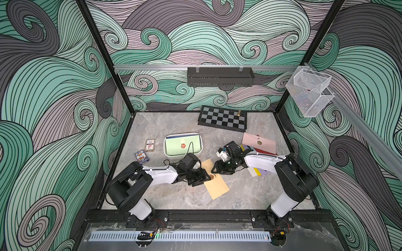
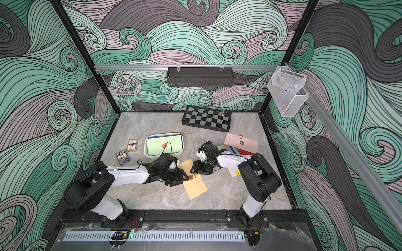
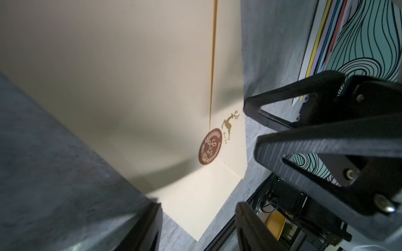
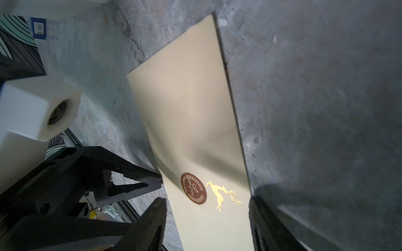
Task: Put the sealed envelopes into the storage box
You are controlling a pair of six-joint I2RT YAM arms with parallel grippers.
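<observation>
A cream envelope (image 1: 217,189) with a brown seal (image 3: 210,146) and a gold deer print lies on the table between the arms. My left gripper is over it, open, with its fingers to either side of the envelope's end in the left wrist view. From the other side, my right gripper is open too, and its fingertips flank the envelope's width. Whether any finger touches the paper cannot be told. The white storage box (image 1: 202,147) behind the left gripper holds a green envelope (image 1: 178,144) with a blue edge behind it.
A pink envelope (image 1: 268,145) and other coloured ones lie at the right, partly under the right arm. Two card packs (image 1: 150,144) (image 1: 141,156) sit at the left. Near the back edge is a chessboard (image 1: 222,118). The front middle of the table is free apart from the cream envelope.
</observation>
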